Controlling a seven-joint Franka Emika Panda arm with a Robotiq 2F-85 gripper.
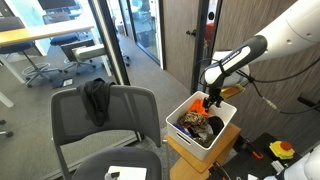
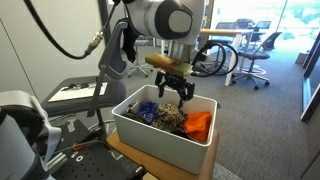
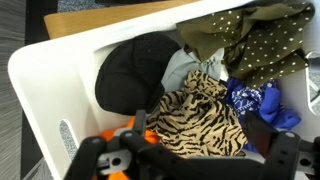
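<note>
A white bin holds a jumble of cloth items. From the wrist view I make out a black cloth item, a tiger-striped cloth, a blue patterned cloth, an olive dotted cloth and a pale grey cloth. An orange cloth lies at one end of the bin, partly behind a finger in the wrist view. My gripper is open above the pile, pointing down, its fingers wide apart over the striped cloth. Nothing is held between them.
The bin stands on a wooden table, with its walls close round the pile. A dark office chair with a black cloth over its back is beside the table. Open floor lies beyond.
</note>
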